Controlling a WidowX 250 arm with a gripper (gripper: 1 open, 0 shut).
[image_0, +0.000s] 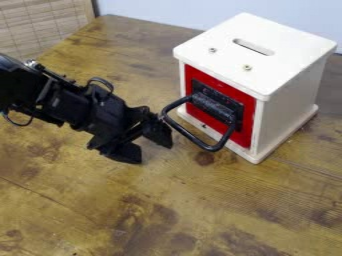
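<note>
A white box (286, 100) stands on the wooden table, with a slot and two screws on top and a red front panel (197, 79). A black loop handle (214, 142) sticks out from that panel toward the left. My black gripper (140, 139) hangs low over the table just left of the handle, its fingers pointing toward it. I cannot tell clearly how wide its fingers stand; nothing is visibly held.
The bare wooden table (160, 210) is clear in front and behind the gripper. A pale wall runs along the back, and a slatted mat (34, 20) lies at the upper left.
</note>
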